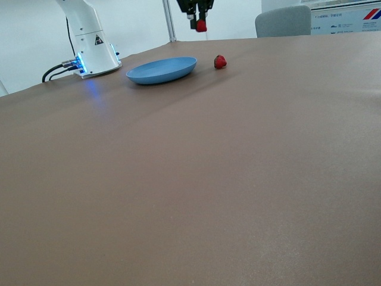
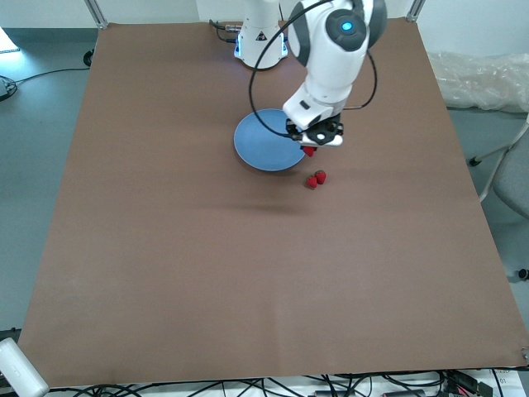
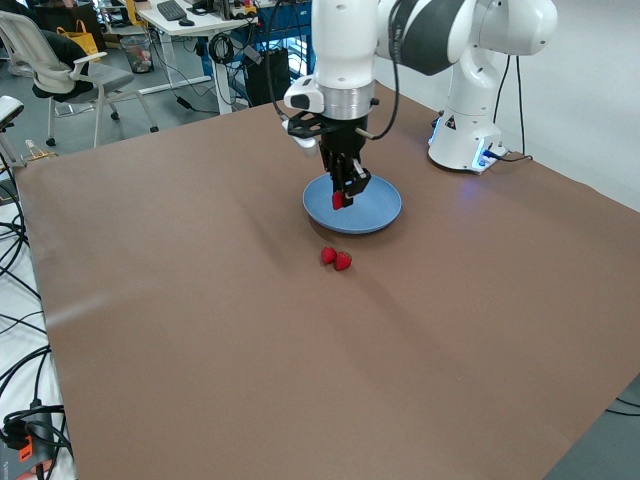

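My gripper [image 3: 343,195] is shut on a red strawberry [image 1: 201,26], held above the right side of a round blue plate [image 2: 260,145]; in the top view it hangs [image 1: 200,18] well above the plate [image 1: 156,72]. Two more strawberries lie on the brown table just in front of the plate, one [image 3: 328,255] beside the other [image 3: 343,261]; in the top view only one red shape [image 1: 220,62] shows there. The plate is bare where visible.
The white arm base [image 2: 256,45] stands behind the plate, with cables attached. The brown table [image 2: 264,273] is otherwise clear. A grey chair [image 2: 512,174] stands beyond its right edge in the left view.
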